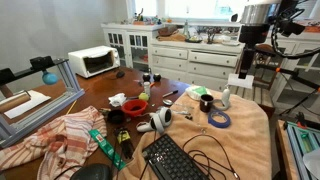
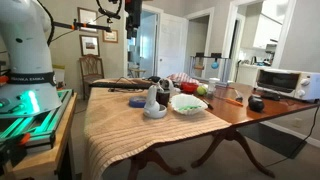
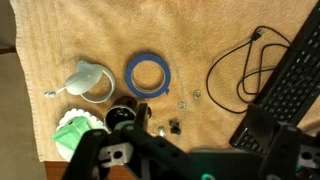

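My gripper stands open above the table, its dark fingers wide apart and nothing between them. In exterior view 1 it hangs high over the right side of the table, well clear of the surface. Below it in the wrist view lie a blue tape ring [image 3: 166,76], a dark mug [image 3: 122,112] and a pale handled piece with a round part [image 3: 86,80]. Several tiny metal parts [image 3: 175,127] are scattered near the mug. A black keyboard [image 3: 298,78] with a looped black cable [image 3: 212,76] occupies the right.
Farther along the wooden table are a red bowl [image 1: 134,107], a green packet [image 1: 102,143] and striped cloth [image 1: 62,142]. A toaster oven [image 1: 93,61] stands at the far end. Bare tan cloth [image 1: 250,140] surrounds the tape ring's right side.
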